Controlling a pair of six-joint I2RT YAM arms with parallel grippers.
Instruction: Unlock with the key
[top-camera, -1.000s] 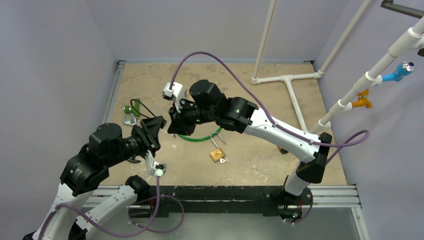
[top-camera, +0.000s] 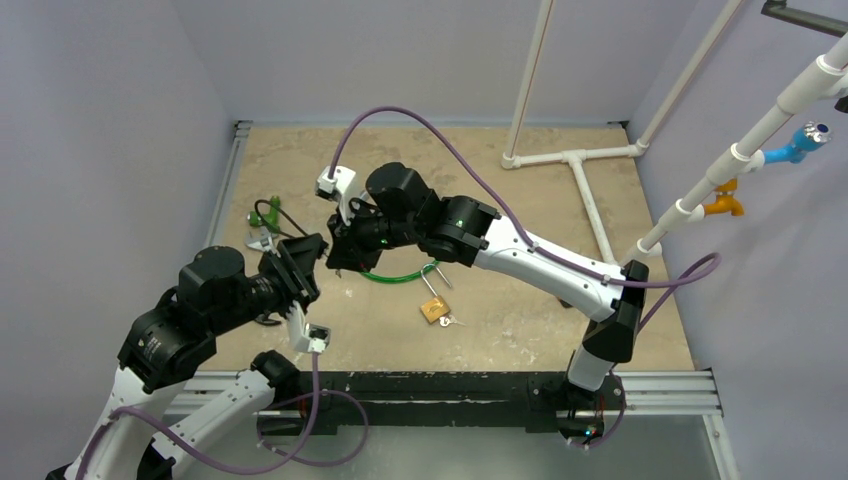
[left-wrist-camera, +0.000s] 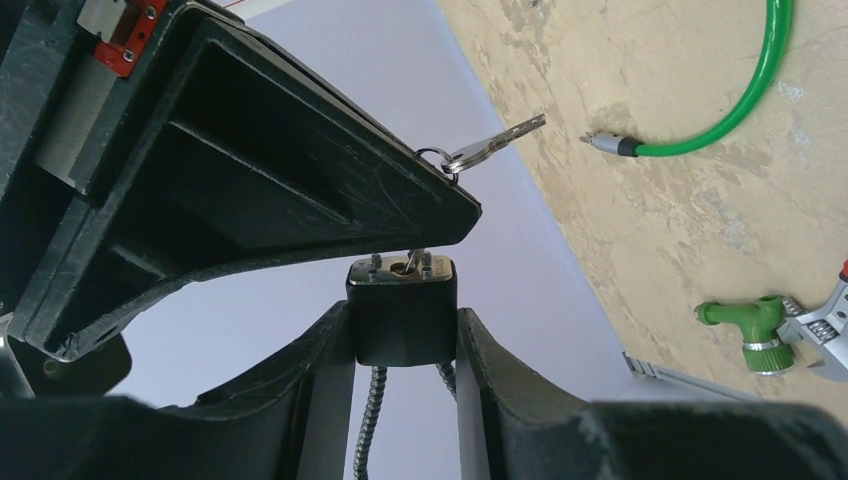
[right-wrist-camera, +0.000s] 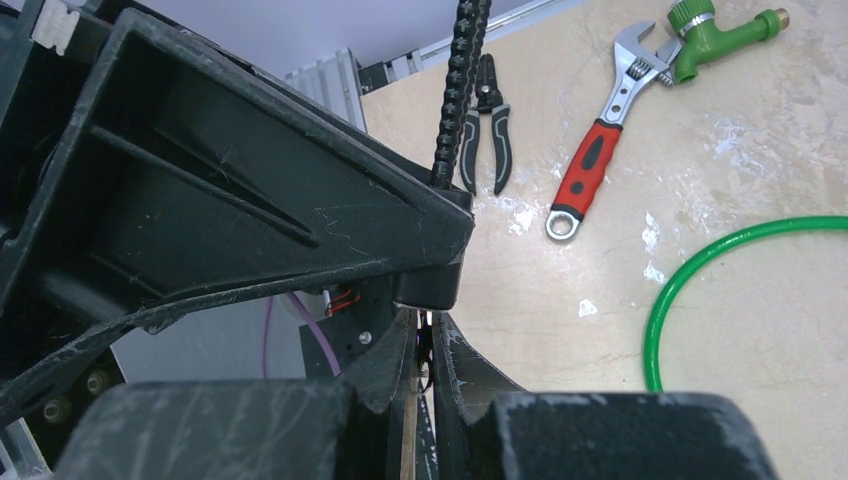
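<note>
My left gripper is shut on a black lock (left-wrist-camera: 403, 315) with a braided cable, its keyhole face up in the left wrist view. A key (left-wrist-camera: 412, 258) is at the keyhole, with another silver key (left-wrist-camera: 483, 148) on the ring outside my right gripper's finger. My right gripper is right against the lock, its fingertips nearly together on the key, which they mostly hide. In the top view both grippers meet left of the middle, above the board.
On the board (top-camera: 520, 320) lie a brass padlock (top-camera: 434, 309) with keys, a green hose (right-wrist-camera: 700, 258), a wrench (right-wrist-camera: 585, 170), pruners (right-wrist-camera: 500, 150) and a green tap (right-wrist-camera: 735, 42). White pipes (top-camera: 590, 205) stand at the right and back.
My right gripper has moved slightly left, closer to my left gripper and the lock. The left arm looks unchanged.
</note>
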